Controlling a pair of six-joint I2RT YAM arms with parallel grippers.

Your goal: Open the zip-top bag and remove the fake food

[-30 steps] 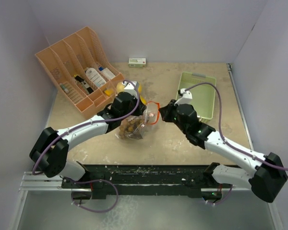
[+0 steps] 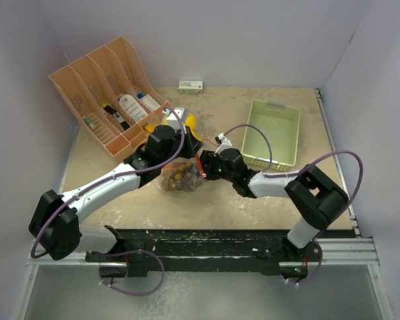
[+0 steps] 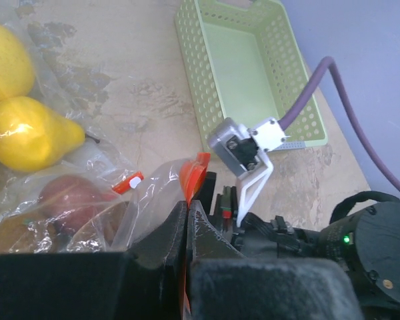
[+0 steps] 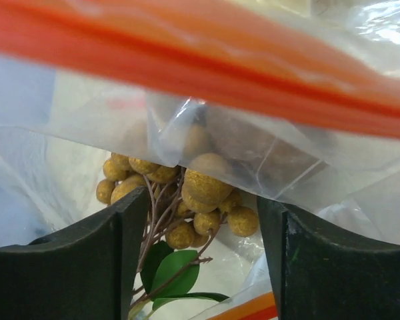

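Note:
The zip top bag (image 2: pixel 177 177) lies mid-table, holding yellow and darker fake fruit; a yellow pear (image 3: pixel 30 133) shows through plastic. My left gripper is shut on the bag's red zip edge (image 3: pixel 193 175). My right gripper is part open at the bag's mouth, its fingers inside between red zip strips, facing a sprig of gold berries (image 4: pixel 207 187) with green leaves (image 4: pixel 177 273).
A green basket (image 2: pixel 270 133) stands at back right, a tan divided organizer (image 2: pixel 87 73) with bottles at back left, a small box (image 2: pixel 191 87) at the back. The front table is clear.
My right gripper has moved left from beside the bag into its mouth. My left gripper has shifted slightly, still at the zip edge.

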